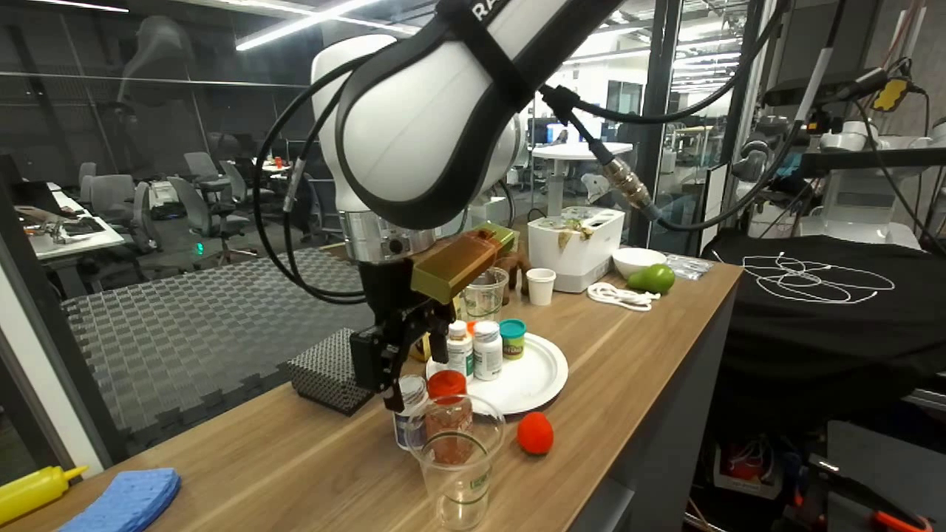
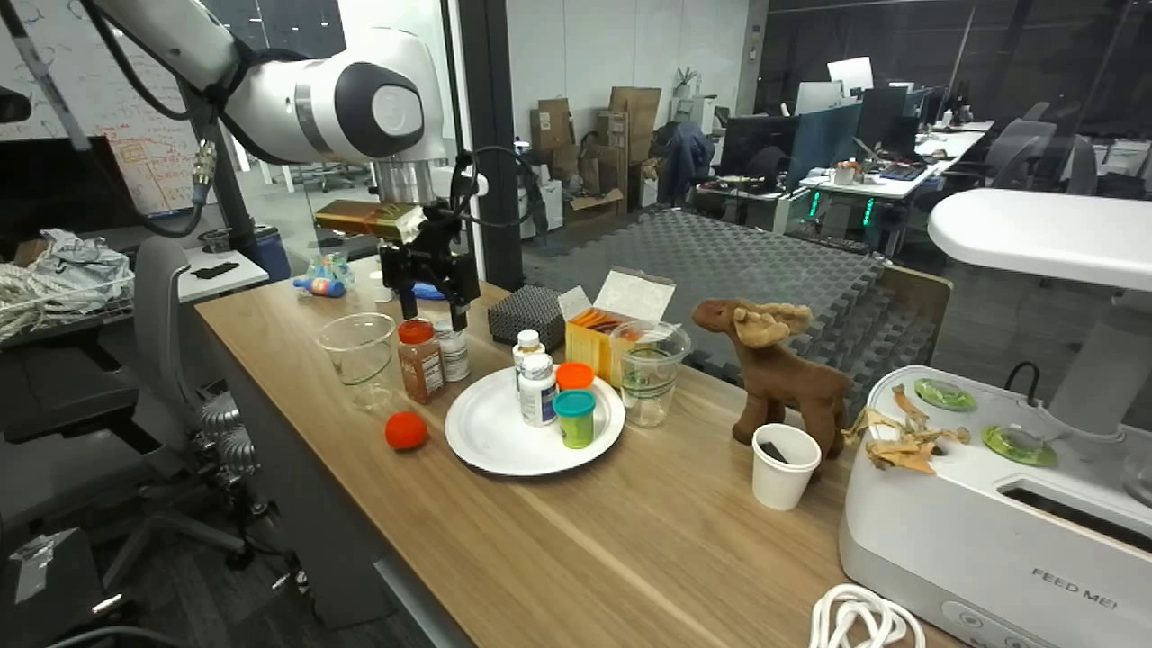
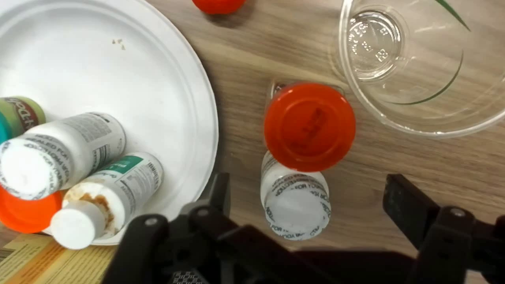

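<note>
My gripper is open, its two fingers wide apart, with nothing held. In the wrist view a white-capped bottle point(image 3: 297, 208) appears between the fingers' lines, lower than the fingertips. Touching or nearly touching it is a jar with a red lid point(image 3: 310, 127); in exterior view 2 the jar point(image 2: 420, 362) shows reddish contents. Exterior view 1 has the gripper point(image 1: 414, 363) just over the white-capped bottle point(image 1: 407, 424), partly covering its top. A white plate point(image 2: 486, 437) carries two white bottles, a teal-lidded tub point(image 2: 575, 419) and an orange lid point(image 2: 574, 376).
Close beside the jar stands a clear cup point(image 1: 459, 479). A red ball point(image 2: 406, 430) lies near the counter's front edge. Behind are a black mesh block point(image 2: 526, 317), an open yellow box point(image 2: 589, 346) and another clear cup point(image 2: 651, 378). A blue cloth point(image 1: 128, 498) lies at near left.
</note>
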